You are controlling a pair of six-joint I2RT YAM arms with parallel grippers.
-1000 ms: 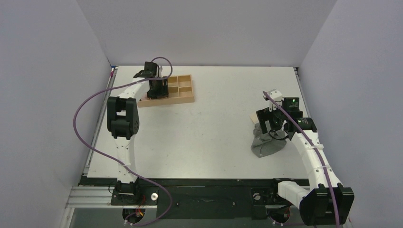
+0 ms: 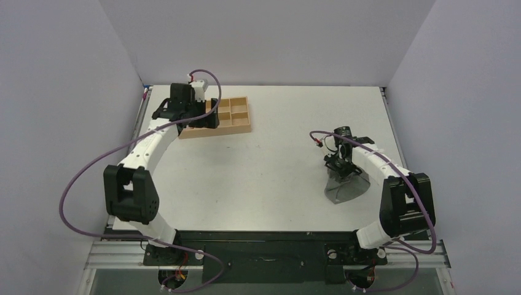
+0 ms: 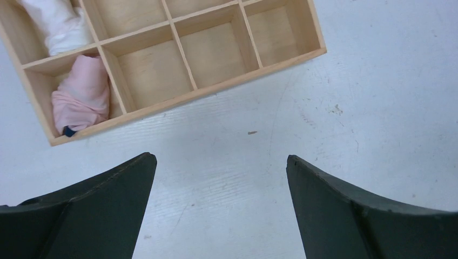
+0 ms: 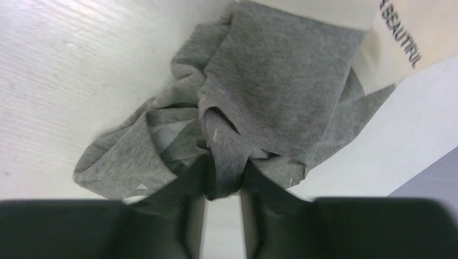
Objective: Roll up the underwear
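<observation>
Grey underwear [image 2: 346, 188] lies crumpled on the right of the table; in the right wrist view the grey fabric [image 4: 281, 75] has folds and a cream piece with printed text at top right. My right gripper [image 2: 340, 165] is down on it, a fold of grey cloth bunched between its blurred fingers; whether it is closed on that fold is unclear. My left gripper [image 2: 209, 114] is above the wooden organizer [image 2: 233, 129], open, with nothing between its fingers in the left wrist view.
The organizer holds rolled pink cloth [image 3: 81, 94] and white cloth [image 3: 67, 27] in left compartments; other visible compartments are empty. The middle of the table is clear. Walls stand at left, back and right.
My left arm has drawn back toward the front-left and risen from the organizer. My right gripper has moved down onto the grey underwear, slightly leftward.
</observation>
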